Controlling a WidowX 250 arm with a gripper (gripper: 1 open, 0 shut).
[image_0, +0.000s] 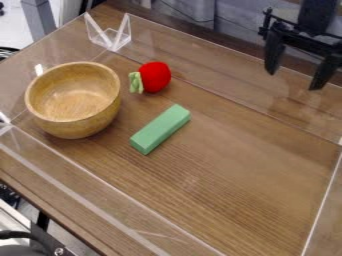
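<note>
My black gripper (294, 57) is at the upper right, high over the bare wooden table, standing open with nothing visible between its fingers. A wooden bowl (74, 99) sits at the left. A red round object (154, 76) with a green part lies right of the bowl. A green block (160, 130) lies diagonally below it, near the middle left.
A clear wire-like or plastic holder (110, 32) stands at the back left. The right and front of the table (241, 180) are bare. The table's left edge borders a pale floor with dark items.
</note>
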